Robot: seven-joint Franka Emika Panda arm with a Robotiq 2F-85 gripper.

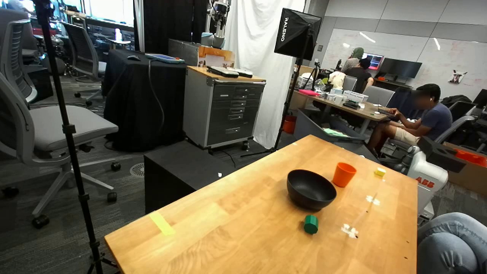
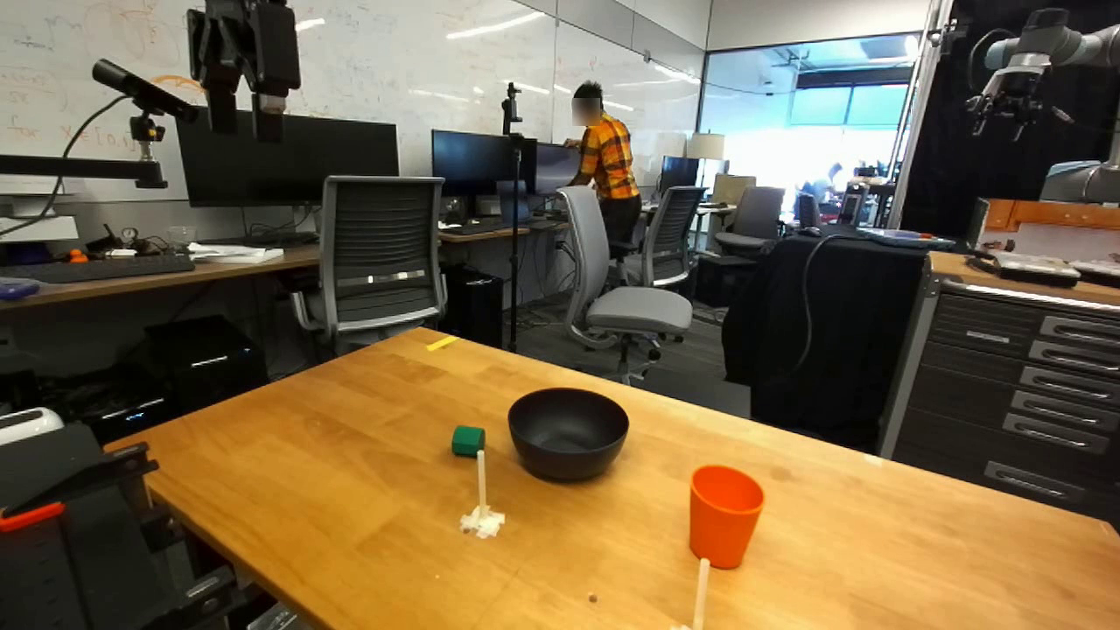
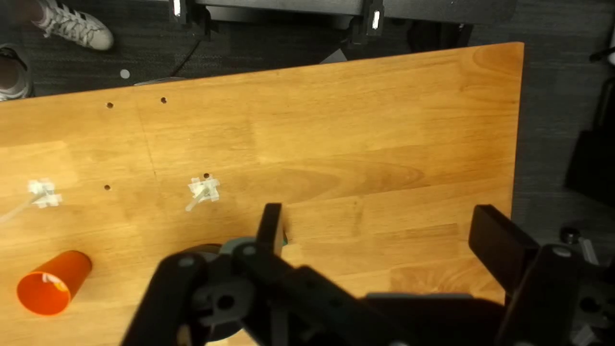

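Note:
My gripper is open, its dark fingers wide apart with only bare tabletop between them. In exterior view 2 the gripper hangs high at the upper left, well above the table. A black bowl stands on the wooden table, with a green block close beside it. An orange cup is upright on the bowl's other side. Past the cup lies a small yellow block. The left finger hides most of the green block and bowl in the wrist view.
Two thin pale sticks, one of them a near stick, rise from white tape patches on the table. Yellow tape marks one end. Much of the tabletop is clear. A person's knee is close to the table's edge.

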